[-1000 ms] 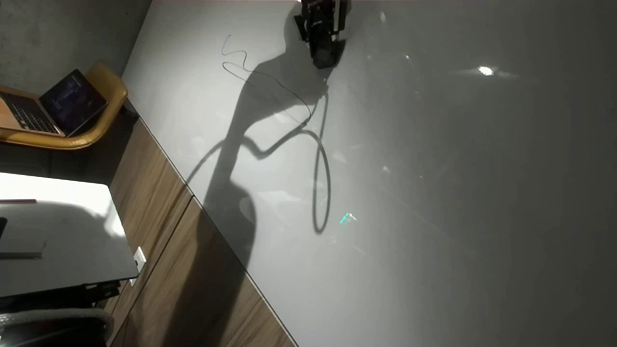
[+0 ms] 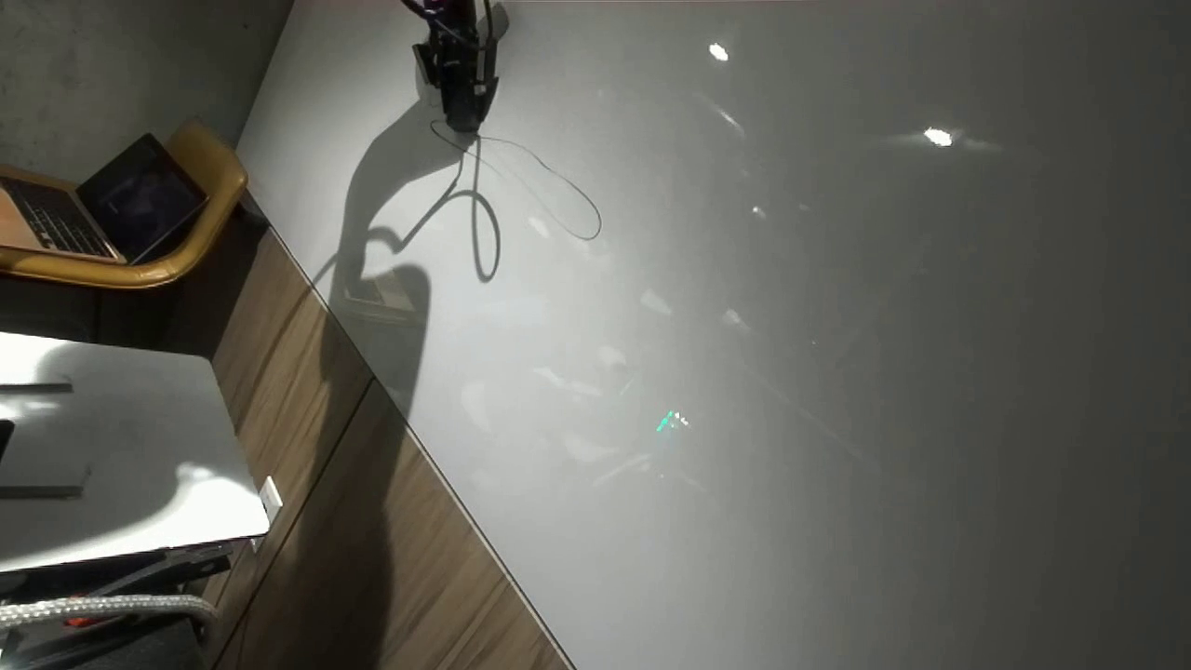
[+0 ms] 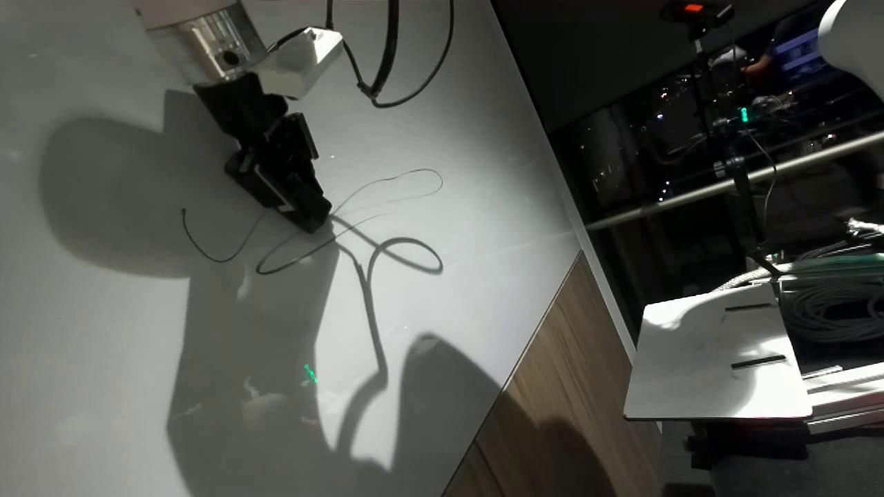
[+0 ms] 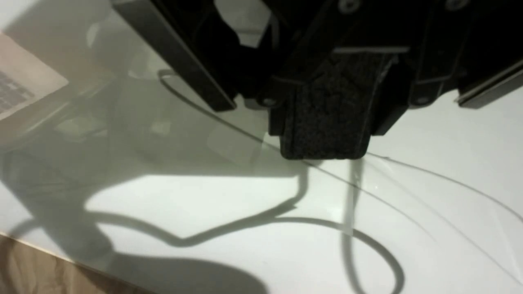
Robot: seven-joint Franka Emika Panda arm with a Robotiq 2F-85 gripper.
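Observation:
In the wrist view, a dark, rough-textured block (image 4: 326, 117) sits between the fingers of my gripper, which is shut on it. The block's lower end reaches past the fingertips. A thin dark wire (image 4: 431, 172) lies in loose loops on the pale table, and part of it passes behind the block. From the second exterior view, the gripper (image 3: 286, 178) points down at the table with the block (image 3: 313, 212) at its tip, near the wire (image 3: 219, 259). Whether block and table touch, I cannot tell. At the top of the first exterior view, the block (image 2: 462, 118) covers part of the wire (image 2: 564, 179).
The glossy table (image 2: 837, 391) is largely bare, with bright reflections and arm shadows. Its wooden side (image 2: 447, 569) drops away at the lower left. Beyond that edge stand a chair (image 2: 212, 212) with a laptop (image 2: 145, 201) and a small white stand (image 2: 145, 469).
In the first exterior view my gripper has moved left, carrying the dark block to the wire. The wire's visible loop on the right lies where it was.

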